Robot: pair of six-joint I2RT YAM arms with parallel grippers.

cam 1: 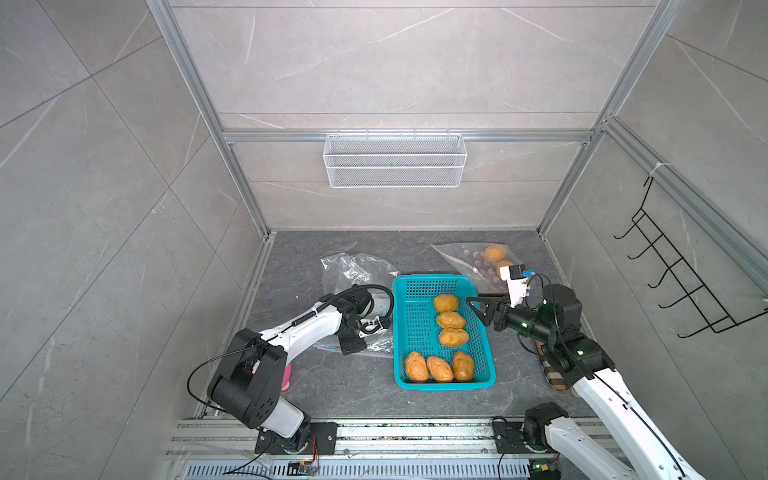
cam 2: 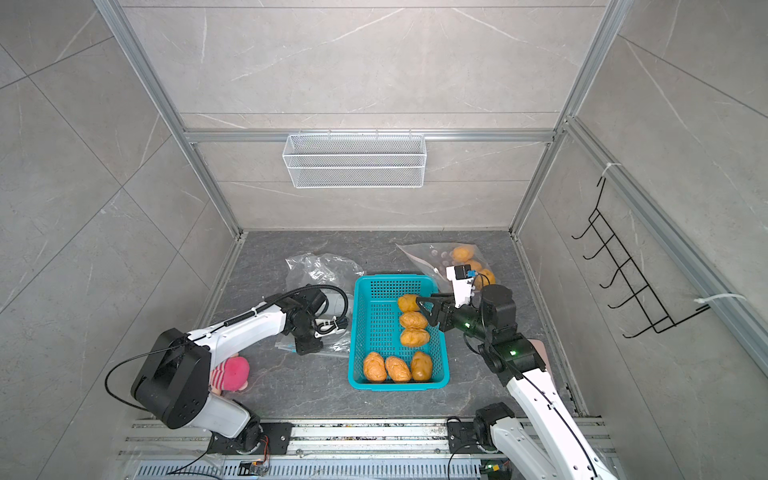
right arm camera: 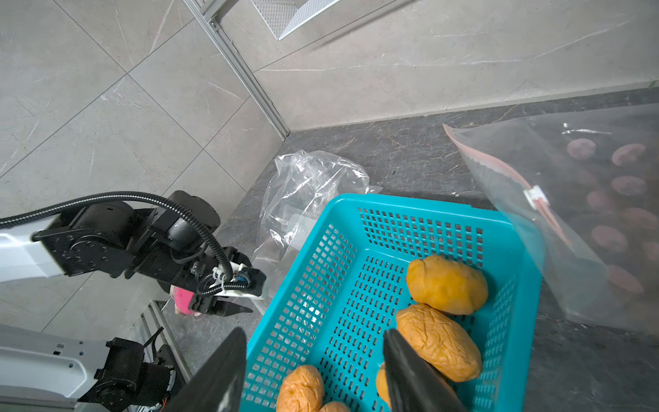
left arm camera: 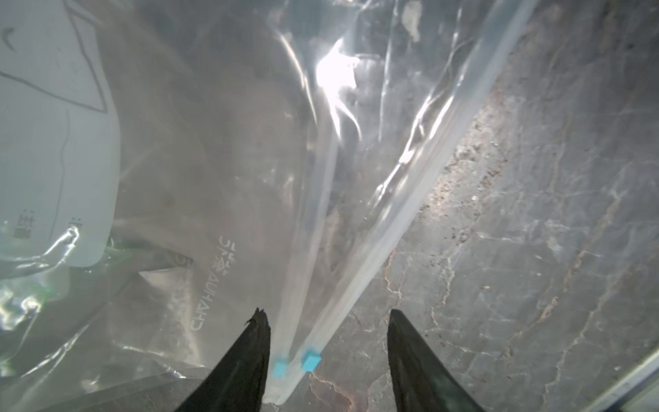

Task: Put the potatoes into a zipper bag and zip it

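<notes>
A clear zipper bag (left arm camera: 171, 171) lies flat on the counter left of the basket. My left gripper hovers open over its zip edge, near two blue tabs at the strip's end. Several potatoes (right arm camera: 446, 283) lie in the turquoise basket (cam 1: 416, 312); in the top views more show in or under a frosted bag (cam 2: 432, 256) behind it, which has a slider (right arm camera: 536, 197) on its zip. My right gripper stands open above the basket's right side, with nothing between its fingers.
A white wire shelf (cam 1: 393, 160) hangs on the back wall, a black hook rack (cam 1: 680, 280) on the right wall. A pink toy (cam 2: 233, 373) lies at the front left. Bare counter shows in front of the clear bag.
</notes>
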